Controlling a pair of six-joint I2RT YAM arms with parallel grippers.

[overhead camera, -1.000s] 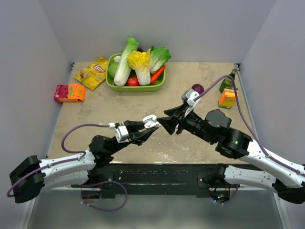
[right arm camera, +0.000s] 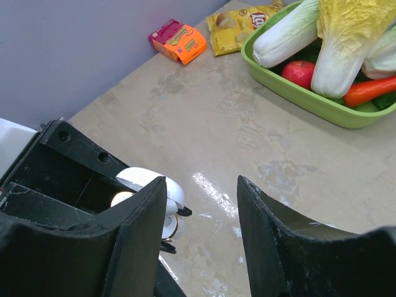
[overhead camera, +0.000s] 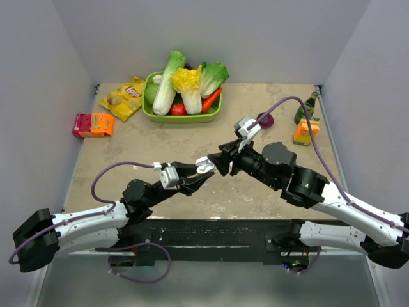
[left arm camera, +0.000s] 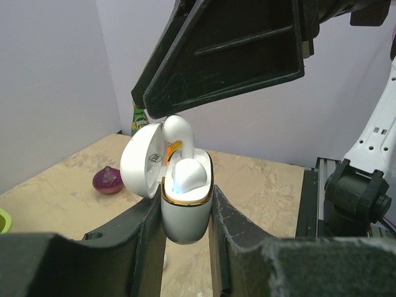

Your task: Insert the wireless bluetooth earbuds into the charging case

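The white charging case (overhead camera: 204, 166) is held upright in my left gripper (overhead camera: 195, 173), which is shut on it; its lid stands raised. In the left wrist view the case (left arm camera: 185, 219) shows a white earbud (left arm camera: 178, 130) at its top, against the lid, with the black fingers of my right gripper just above. In the right wrist view my right gripper is part open, its left finger beside the case's lid (right arm camera: 145, 176); whether it touches the earbud is unclear.
A green basket of vegetables (overhead camera: 155, 116) stands at the back, with a chip bag (overhead camera: 124, 96) and orange packs (overhead camera: 96, 125) to its left. An onion (overhead camera: 265, 119), a bottle and a carton (overhead camera: 305, 133) stand at the back right. The middle of the table is bare.
Compared with a second ago, the left gripper and case sit slightly lower, and the right arm has shifted a little toward the back and down. Little else differs.
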